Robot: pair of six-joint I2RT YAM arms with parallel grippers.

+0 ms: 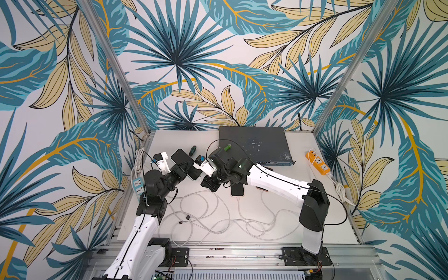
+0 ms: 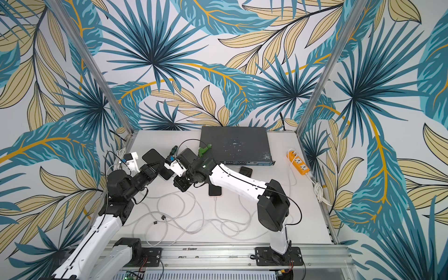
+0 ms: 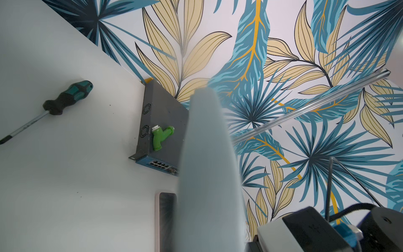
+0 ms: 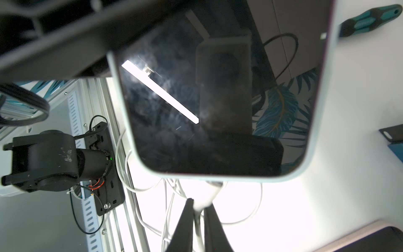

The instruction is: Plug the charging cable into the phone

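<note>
My left gripper (image 1: 183, 169) is shut on a black-screened phone, raised at the left of the table; its pale edge fills the middle of the left wrist view. In the right wrist view a white cable plug (image 4: 205, 194) sits at the phone's bottom edge, between the dark fingertips of my right gripper; whether it is inserted I cannot tell. Two other phones lie on the table, one (image 1: 237, 189) with a white cable at its end.
A grey network switch (image 1: 254, 142) stands at the back, with a green item on it and a screwdriver (image 3: 69, 98) to its left. An orange power strip (image 1: 317, 162) is at the right. Loose white cables spread across the front half of the table.
</note>
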